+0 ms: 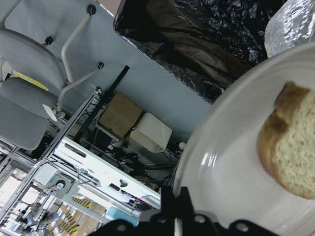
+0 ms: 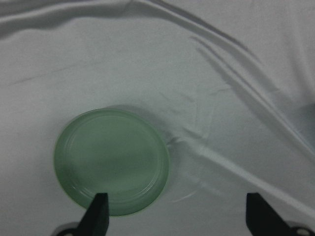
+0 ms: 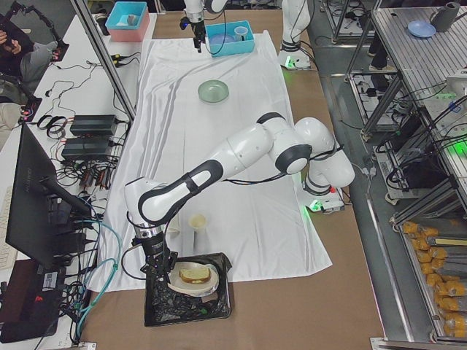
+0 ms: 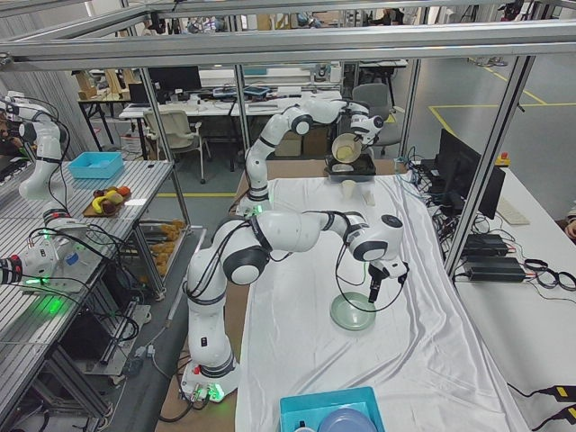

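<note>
My left gripper (image 3: 164, 266) is shut on the rim of a pale plate (image 1: 221, 162), held over a black bin (image 3: 157, 310) lined with a bag. A slice of bread (image 1: 295, 142) lies on the plate, and crumpled plastic (image 1: 285, 29) shows in the bin in the left wrist view. My right gripper is open with nothing between its fingers, above a green plate (image 2: 110, 157) on the white cloth (image 3: 175, 117).
A blue box (image 4: 297, 414) with dishes stands at the far end from the bin. Pale cups (image 3: 197, 222) sit near the bin. The middle of the cloth is clear.
</note>
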